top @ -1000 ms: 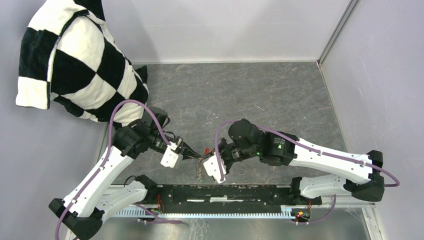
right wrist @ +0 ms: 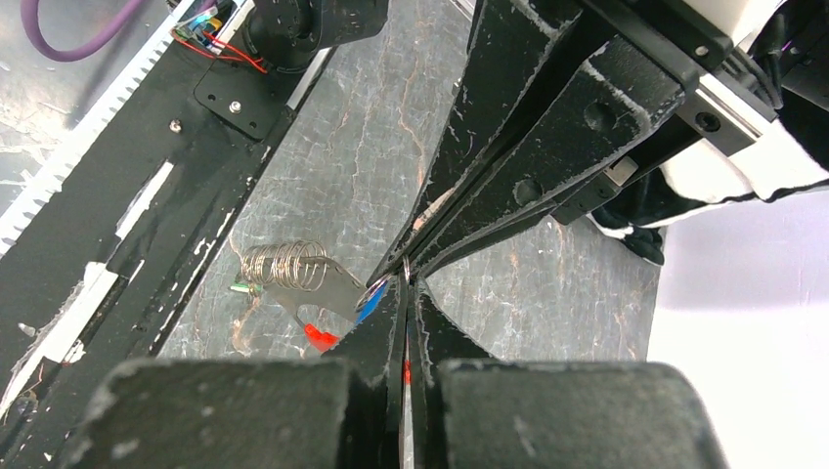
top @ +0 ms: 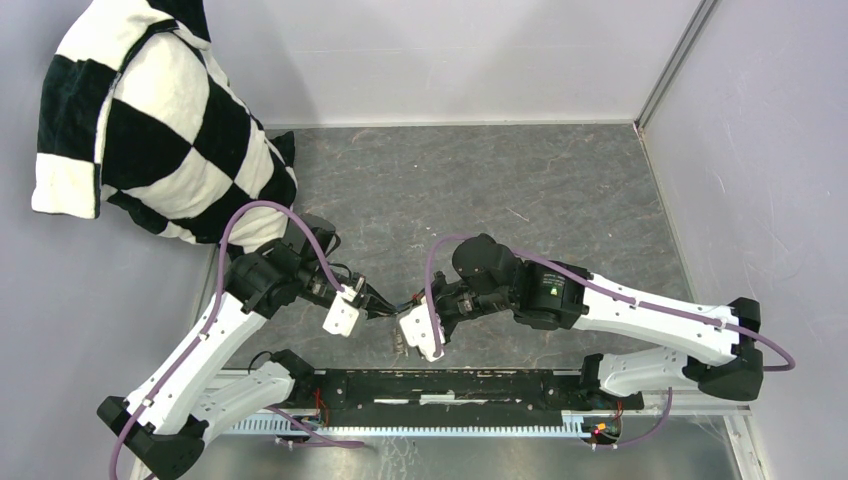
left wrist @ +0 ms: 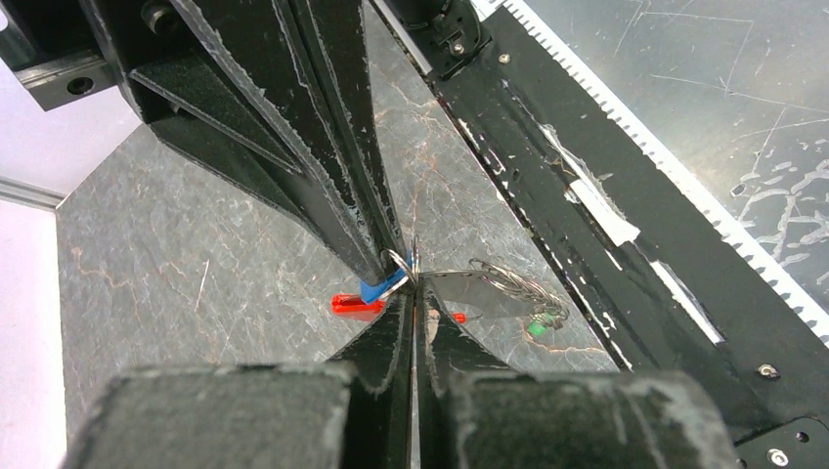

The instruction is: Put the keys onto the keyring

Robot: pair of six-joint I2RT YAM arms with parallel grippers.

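In the top view my left gripper [top: 392,312] and right gripper [top: 408,308] meet tip to tip over the floor. In the left wrist view, thin metal wire of the keyring [left wrist: 415,258] stands at my left fingertips, which are shut on it. A blue key head [left wrist: 379,289] and a red key head [left wrist: 354,305] lie close behind. My right gripper is shut too, with a thin wire loop at its tips; whether it grips that loop cannot be told. A coil of wire [right wrist: 285,266] and a silver plate [right wrist: 330,289] hang beside the tips.
A black rail [top: 440,385] with a toothed white strip runs along the front edge. At the back left leans a checkered cushion [top: 165,120]. The grey floor [top: 500,180] behind the arms is clear.
My right gripper has shifted slightly left, closer to the left one. The coloured key heads at the tips show less from above now. My left arm has barely moved.
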